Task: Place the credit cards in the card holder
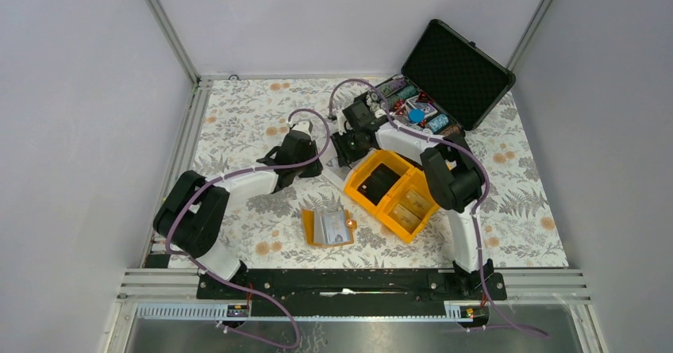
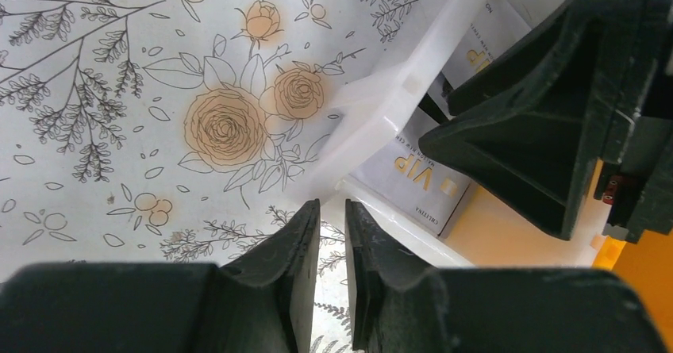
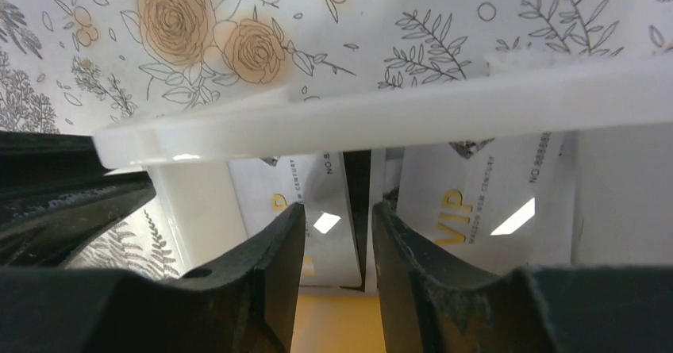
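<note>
White VIP cards (image 2: 424, 186) (image 3: 484, 194) lie in a white plastic tray (image 3: 397, 115) beside the orange organiser (image 1: 373, 202). My right gripper is part open over the cards, its fingertips near a dark gap between two cards. My left gripper is at the tray's white edge, its fingers close together; what sits between them is unclear. The card holder (image 1: 333, 228), orange with clear sleeves, lies open at the lower middle of the table.
An open black case (image 1: 456, 71) with assorted items stands at the back right. The floral table is clear at the left and the far right.
</note>
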